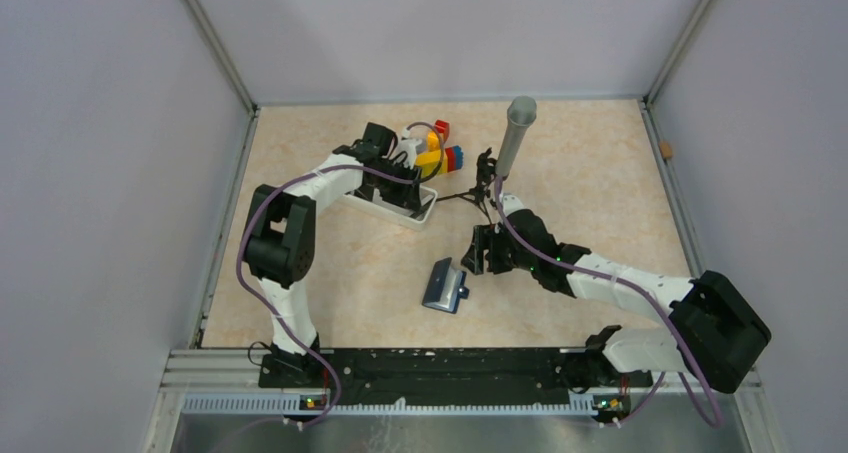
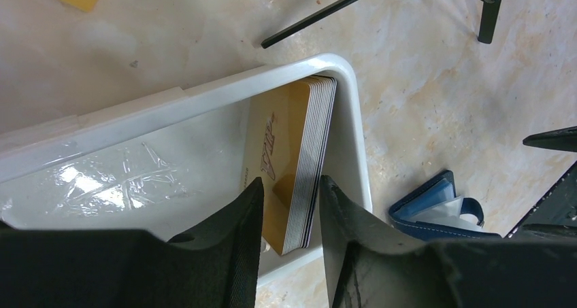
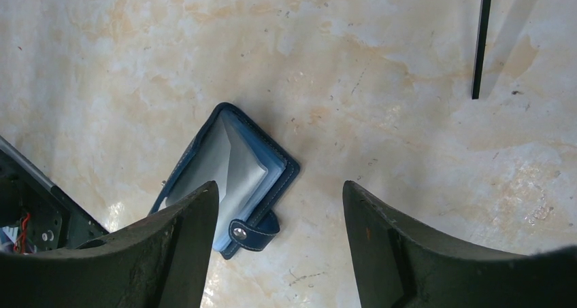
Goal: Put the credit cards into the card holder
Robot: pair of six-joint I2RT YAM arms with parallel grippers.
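A stack of cards (image 2: 316,145) with a tan face stands on edge against the end wall of the white box (image 2: 347,90). My left gripper is open over the stack, one finger on each side of its near part; the gap is not closed on the cards. The blue card holder (image 3: 272,155), with clear sleeves and a snap strap, lies propped partly open on the table. My right gripper stands open above and beside it, nothing between its fingers. In the top view, the left arm covers part of the box.
Yellow, red and blue toy blocks (image 1: 440,155) sit behind the box. A black tripod (image 1: 485,178) with a grey post stands between the arms, its legs close to both grippers. Bare table lies left of the holder.
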